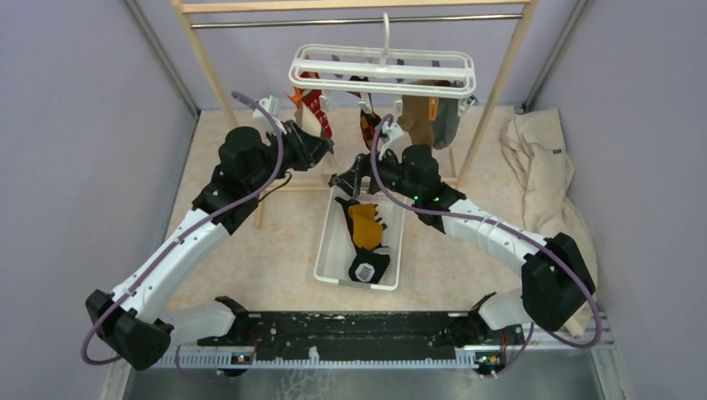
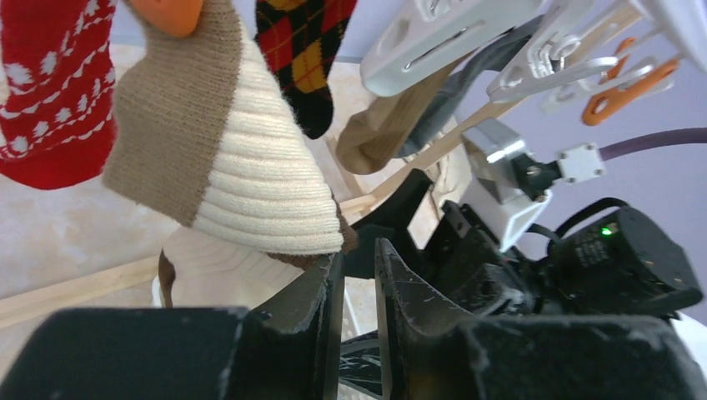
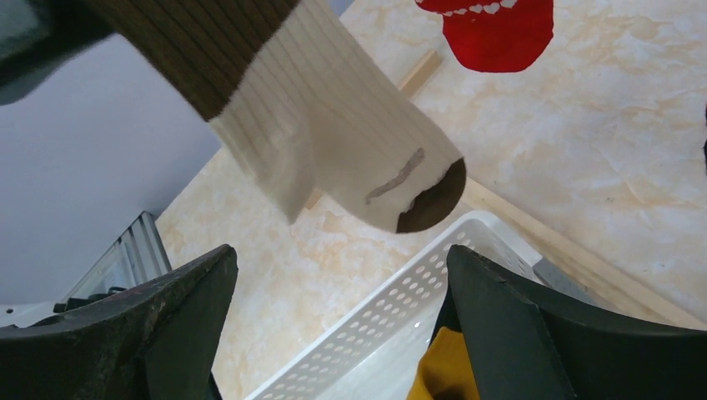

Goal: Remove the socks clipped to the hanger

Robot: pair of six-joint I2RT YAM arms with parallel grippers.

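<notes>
A beige and brown sock (image 2: 267, 175) hangs from an orange clip in the left wrist view. My left gripper is shut on it, its fingers nearly together with a narrow gap showing. The sock's lower part (image 3: 358, 133) hangs ahead of my right gripper, which stands open with empty space between its fingers. Still on the white hanger (image 1: 383, 70) are a red patterned sock (image 2: 62, 92), a checkered sock (image 2: 304, 50), a brown sock (image 1: 417, 117) and a grey sock (image 1: 447, 125).
Below the hanger stands a white basket (image 1: 325, 250) holding an orange and black sock (image 1: 365, 227) and a black one (image 1: 369, 265). A wooden rack (image 1: 488, 100) surrounds the hanger. Beige cloth (image 1: 538, 167) lies at the right; the floor left of the basket is clear.
</notes>
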